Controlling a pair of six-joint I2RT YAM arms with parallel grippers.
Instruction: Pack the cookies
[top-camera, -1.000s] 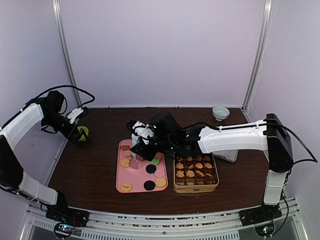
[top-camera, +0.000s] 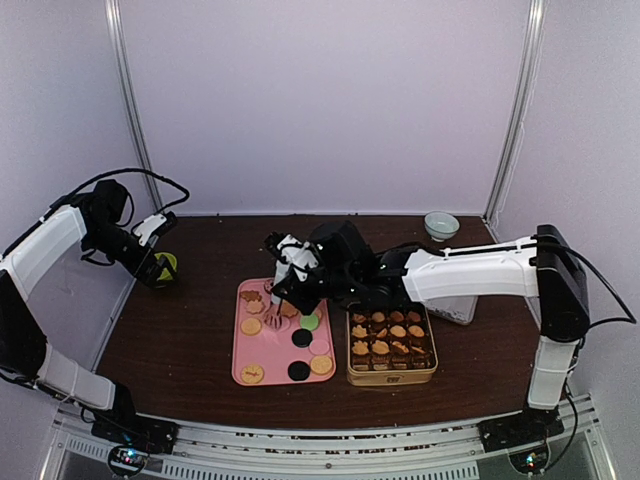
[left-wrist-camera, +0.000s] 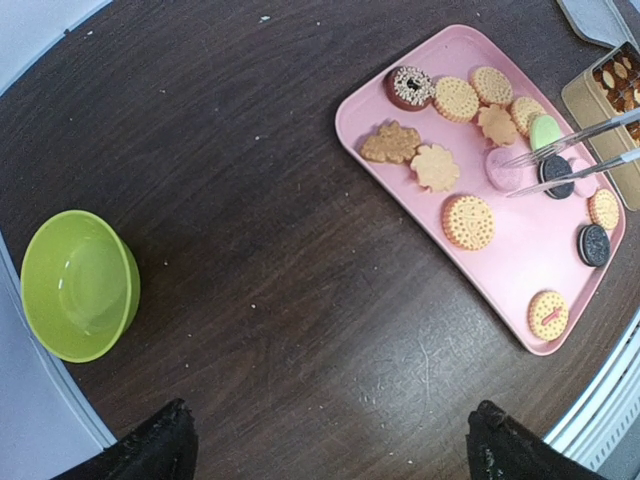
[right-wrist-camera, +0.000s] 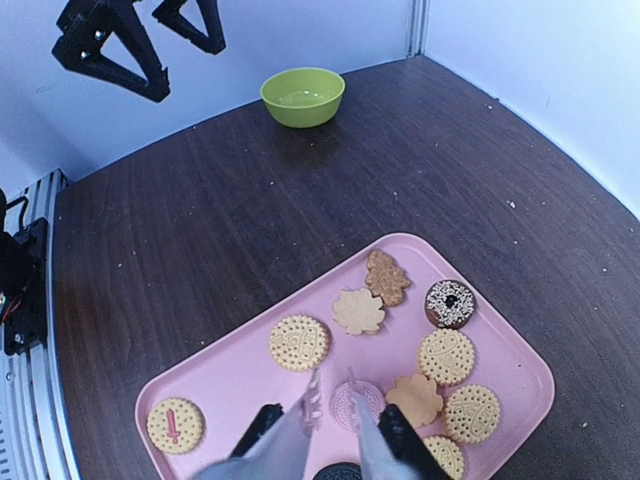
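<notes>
A pink tray (top-camera: 250, 345) holds loose cookies: round tan ones (right-wrist-camera: 298, 342), a leaf-shaped brown one (right-wrist-camera: 388, 278), flower-shaped ones (right-wrist-camera: 358, 311), dark sandwich ones (left-wrist-camera: 593, 245), a green one (left-wrist-camera: 545, 131) and a sprinkled ring (right-wrist-camera: 449, 303). My right gripper reaches down over the tray, holding a pair of open tongs. The pronged tips of the tongs it holds are close to a round pink cookie (right-wrist-camera: 360, 405). To the tray's right stands a tan box (top-camera: 392, 377), its compartments partly filled with cookies. Away at the left, my left gripper is open above bare table.
A green bowl (left-wrist-camera: 80, 285) sits at the far left, below my left gripper. A pale bowl (top-camera: 441, 226) stands at the back right, and a clear lid-like piece (top-camera: 458, 309) lies behind the box. Bare table spreads left of the tray.
My right gripper has shifted slightly to the right over the tray, and its prongs show more clearly. The left arm, tray and box look unmoved.
</notes>
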